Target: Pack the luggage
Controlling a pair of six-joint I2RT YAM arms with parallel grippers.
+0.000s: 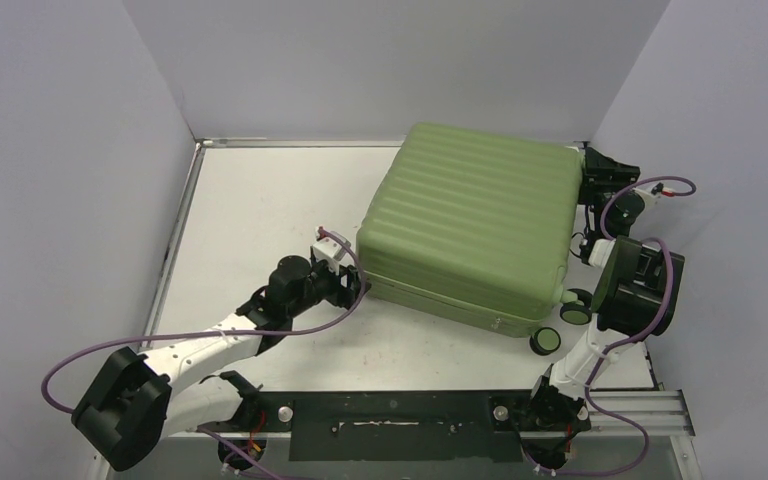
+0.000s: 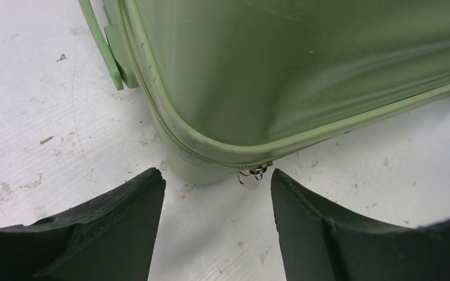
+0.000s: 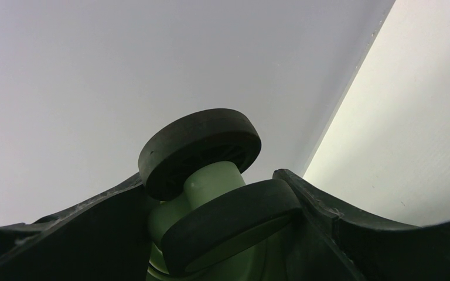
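A closed green suitcase [image 1: 475, 215] lies flat on the white floor, turned at a slant. At its near left corner stands my left gripper [image 1: 355, 290], open. In the left wrist view, a small zipper pull [image 2: 258, 170] hangs beneath the suitcase corner, ahead of the gap between the fingers. Nothing sits between those fingers. At the far right corner, my right gripper has its fingers on either side of a pair of dark wheels [image 3: 231, 219] and close against them. Whether it clamps them cannot be told.
Two more wheels [image 1: 546, 340] stick out at the suitcase's near right corner, close to the right arm [image 1: 585, 355]. Grey walls [image 1: 390, 70] bound the area. Bare floor [image 1: 260, 200] lies to the left and in front of the suitcase.
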